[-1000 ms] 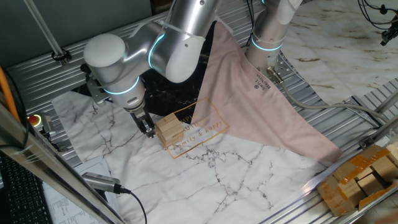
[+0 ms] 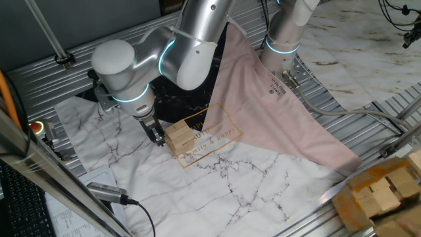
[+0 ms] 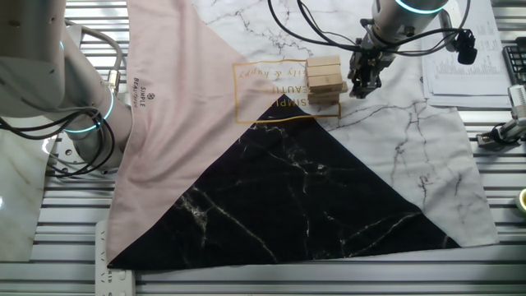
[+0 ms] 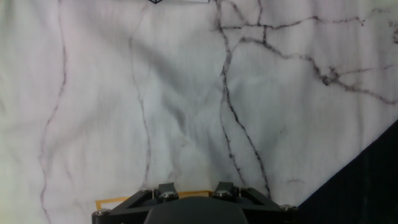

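A small stack of light wooden blocks (image 2: 178,137) stands on the marble-patterned cloth, over the gold-framed lettering. In exterior view 2 the same wooden blocks (image 3: 325,77) sit just left of my gripper (image 3: 359,86). My gripper (image 2: 158,139) is low beside the stack, its fingers pointing down, with no block seen between them. Only bare white cloth (image 4: 180,93) and a bit of the gold frame show ahead of my gripper in the wrist view. Its two black tips appear apart there; the stack is out of that view.
A cardboard box (image 2: 352,204) holding several wooden blocks is at the lower right. My own arm's base (image 2: 281,49) stands behind the pink part of the cloth. Papers (image 2: 102,191) and a keyboard (image 2: 23,204) lie at the left. The cloth's front is clear.
The cardboard box at the lower right has shifted and tilted, and its blocks lie differently. My arm and the block stack look almost still.
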